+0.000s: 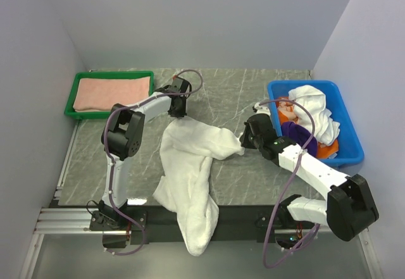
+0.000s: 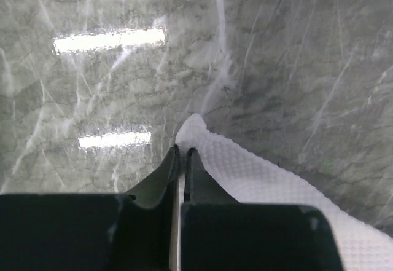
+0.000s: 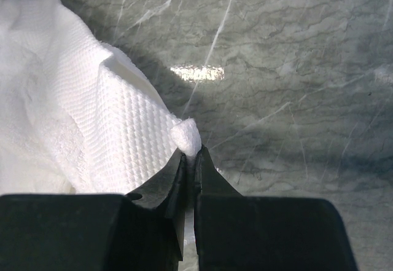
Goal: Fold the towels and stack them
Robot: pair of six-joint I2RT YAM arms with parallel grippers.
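A rumpled white towel (image 1: pixel 190 165) lies over the table, its lower end hanging past the front edge. At its upper left corner is my left gripper (image 1: pixel 180 114). In the left wrist view the left gripper has its fingers close together, with the towel's corner (image 2: pixel 194 128) between their tips; whether they are tight on it is hard to tell. My right gripper (image 1: pixel 243 143) is at the towel's right corner. From the right wrist it shows that gripper shut on the white corner (image 3: pixel 186 134), which sticks up past the fingertips.
A green tray (image 1: pixel 71 104) at the back left holds a flat, folded pink towel (image 1: pixel 112 94). On the right stands a blue bin (image 1: pixel 352 133) with white, orange and purple towels heaped inside. Bare marble table (image 1: pixel 228 92) lies between them at the back.
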